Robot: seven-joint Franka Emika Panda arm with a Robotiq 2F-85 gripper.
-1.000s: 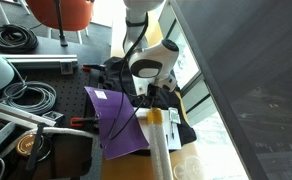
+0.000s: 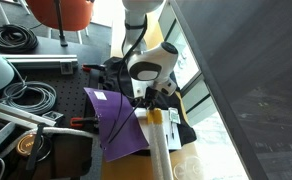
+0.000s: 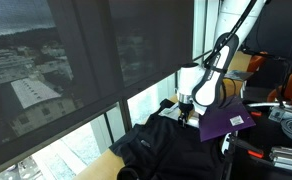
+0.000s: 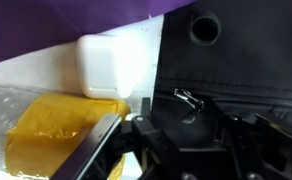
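Observation:
My gripper reaches down over a black fabric item (image 4: 241,55) with seams running across it. Its fingers stand apart, and a small metal piece like a zipper pull (image 4: 189,97) shows on the fabric close to the tips; contact cannot be judged. In exterior view 1 the gripper (image 2: 151,98) is low over the table, beside a purple folder (image 2: 111,120). From the other side, the gripper (image 3: 186,112) is seen above dark cloth, with its tips hard to make out.
A white rounded block (image 4: 104,66) and a crumpled yellow item (image 4: 56,132) lie left of the fingers. Dark cloth (image 3: 151,145) covers much of the table. A white roll with a yellow band (image 2: 159,150) lies near the window side.

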